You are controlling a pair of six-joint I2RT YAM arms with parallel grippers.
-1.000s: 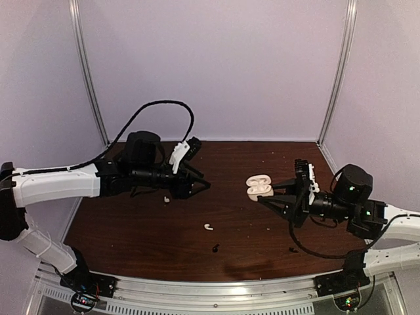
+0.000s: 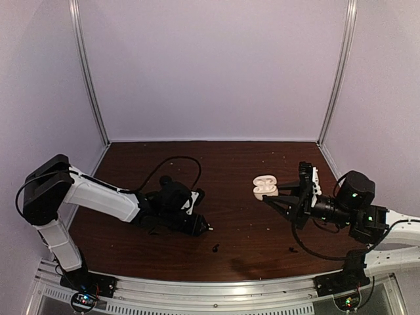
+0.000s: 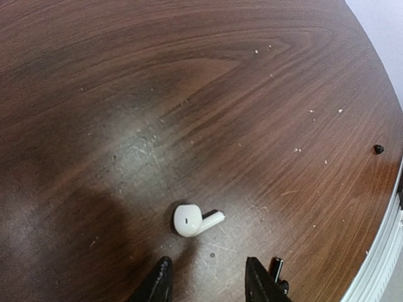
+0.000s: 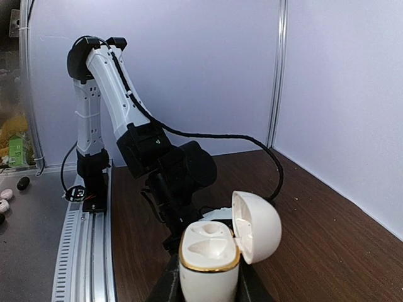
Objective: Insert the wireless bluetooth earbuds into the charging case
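Observation:
A white earbud lies on the wooden table, its stem pointing right in the left wrist view. My left gripper is open just short of it, fingers apart with nothing between them. From above, only a bit of that earbud shows past the fingertips. My right gripper is shut on the white charging case, holding it upright with its lid open. Both wells appear empty. The top view has the case raised at the right. No second white earbud shows on the table.
A small black piece lies near the white earbud, close to the left gripper's right finger in the wrist view. Another black bit lies under the right arm. The table's back half is bare but for a round black object, partly hidden by the left arm.
The left arm has come down and forward to the earbud, covering most of it from above. The patch where a second white earbud showed is now behind this arm. The case has shifted slightly right.

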